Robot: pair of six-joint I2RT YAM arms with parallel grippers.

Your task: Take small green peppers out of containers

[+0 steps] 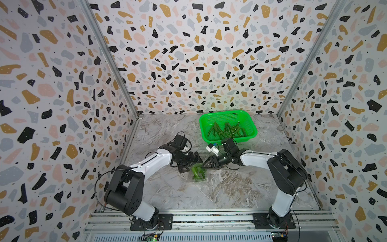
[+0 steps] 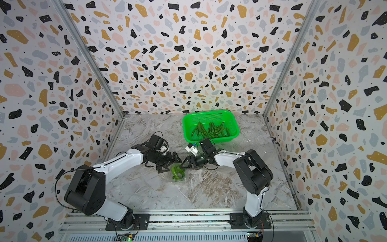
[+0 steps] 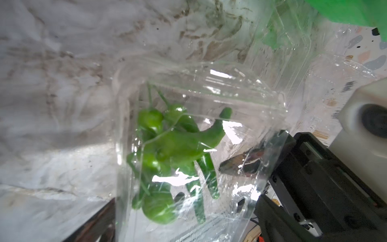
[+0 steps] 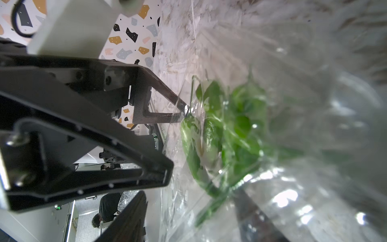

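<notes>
A clear plastic container (image 3: 125,153) holding several small green peppers (image 3: 177,145) fills the middle of the left wrist view. In the top left view these peppers (image 1: 198,172) show just in front of and between my two grippers. My left gripper (image 1: 190,163) has its fingers spread wide, at the container's left and back. The right gripper (image 1: 209,163) is open, close against the container's right side. Seen from the right wrist, one of its fingers (image 4: 256,215) lies behind the clear plastic, and whether it is inside or outside I cannot tell.
Behind the grippers stands a green basket (image 1: 204,135) with long green peppers (image 1: 225,129) in it. Another clear plastic piece (image 3: 290,36) lies beyond the container. The marble tabletop (image 1: 250,189) is free at front left and right.
</notes>
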